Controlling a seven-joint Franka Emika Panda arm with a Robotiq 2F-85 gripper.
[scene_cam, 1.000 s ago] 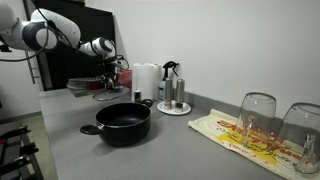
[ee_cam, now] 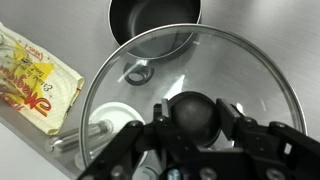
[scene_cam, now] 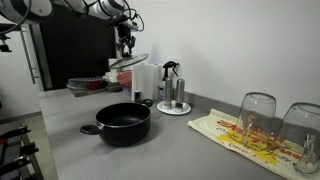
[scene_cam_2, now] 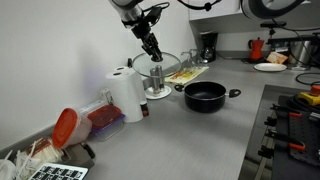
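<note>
A clear glass lid with a black knob hangs in the air, my gripper shut on that knob. In exterior view 1 the lid is level with the top of the paper towel rolls, above and behind the black pot. The pot stands uncovered on the grey counter, apart from the lid. In the wrist view the pot shows beyond the lid's upper rim. My gripper in exterior view 2 is over the lid, near the white plate with grinders.
White paper towel rolls and a plate with grinders stand behind the pot. Two upturned glasses rest on a yellow-and-white towel at right. Food containers with red lids are at exterior view 2's left. The counter before the pot is clear.
My gripper has carried the lid upward and to the right in exterior view 1, from low over the far counter. The pot has stayed in place.
</note>
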